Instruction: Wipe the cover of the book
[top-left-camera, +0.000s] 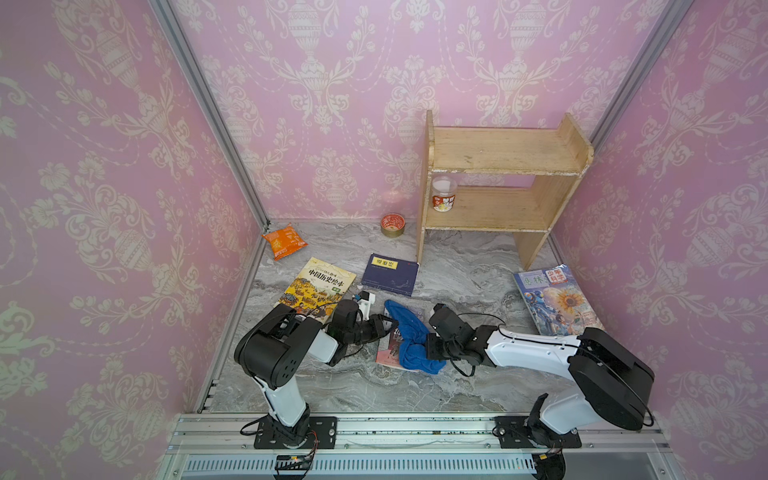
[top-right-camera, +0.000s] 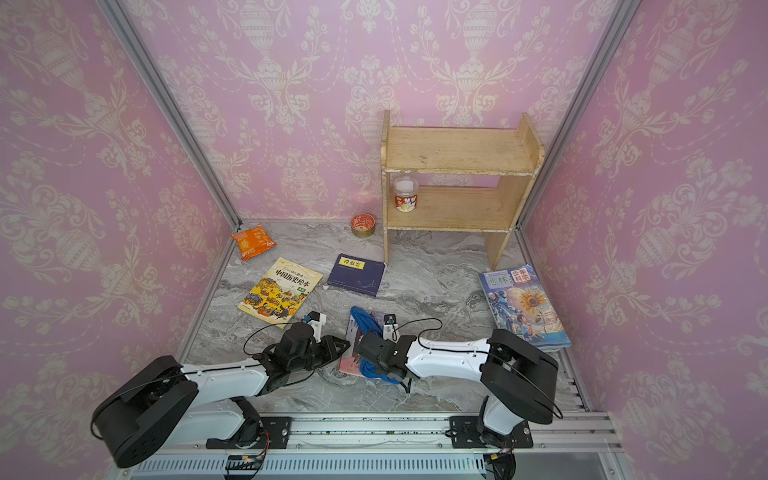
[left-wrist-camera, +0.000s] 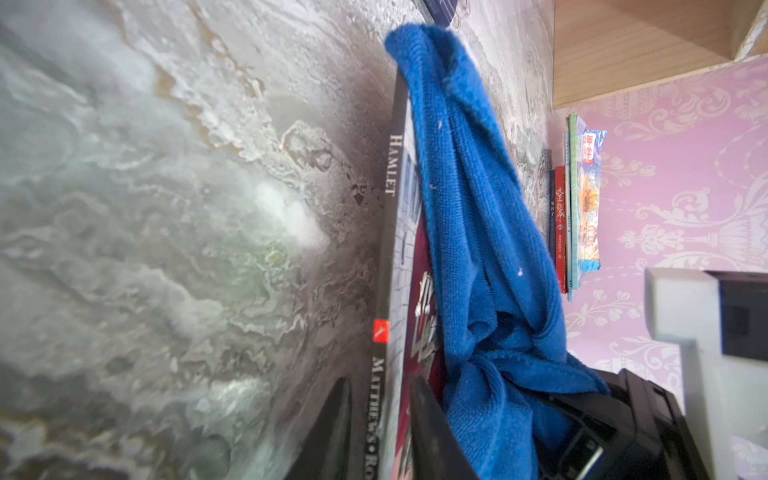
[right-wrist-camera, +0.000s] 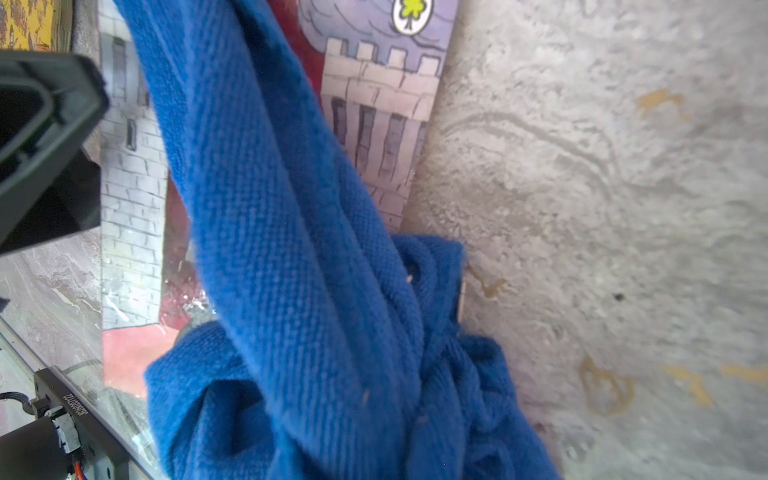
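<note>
A thin Hamlet book (top-left-camera: 388, 352) lies on the marble counter (top-left-camera: 472, 300), largely under a crumpled blue cloth (left-wrist-camera: 480, 200); its spine (left-wrist-camera: 392, 232) faces my left wrist camera. My right gripper (top-left-camera: 433, 348) is shut on the cloth, over the book's right side; its fingertips are mostly hidden by the cloth. My left gripper (top-left-camera: 385, 326) is at the book's left edge, its two blurred fingers apart and part open at the bottom of the left wrist view, with nothing clearly held between them.
A yellow book (top-left-camera: 316, 284), a navy book (top-left-camera: 392, 276) and an orange packet (top-left-camera: 284, 240) lie behind. Magazines (top-left-camera: 560, 300) lie at the right. A wooden shelf (top-left-camera: 496, 148) with a jar (top-left-camera: 443, 196) stands at the back, beside a round tin (top-left-camera: 393, 225).
</note>
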